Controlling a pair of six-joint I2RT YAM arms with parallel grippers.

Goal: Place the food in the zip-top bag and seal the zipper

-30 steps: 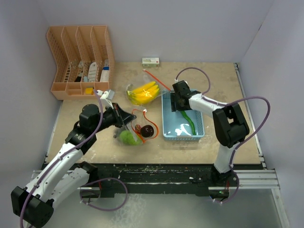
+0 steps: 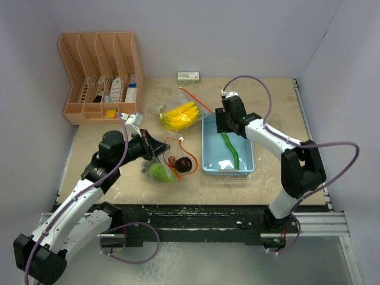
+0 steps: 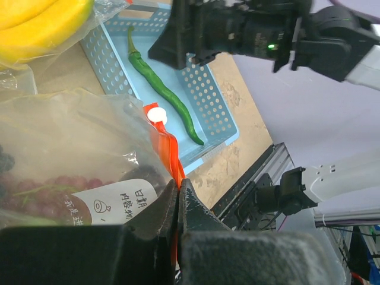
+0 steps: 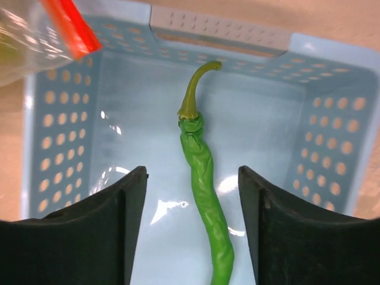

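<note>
In the blue basket lies a long green pepper, stem toward the basket's far end in the right wrist view. My right gripper is open over it, one finger on either side and apart from it. To the left stands a clear zip bag with an orange zipper strip; its mouth gapes in the top view. Inside are a green item, a dark round item and red grapes. My left gripper is shut on the bag's zipper edge.
Behind the open bag lies another clear bag holding yellow bananas, its red strip reaching the basket. A peach-coloured divided rack stands back left, and a small box sits at the back. Table in front of the basket is clear.
The pepper's lower end has swung left inside the basket, and it now lies straighter. My right arm has shifted a little, its elbow outward to the right. The left arm holds still.
</note>
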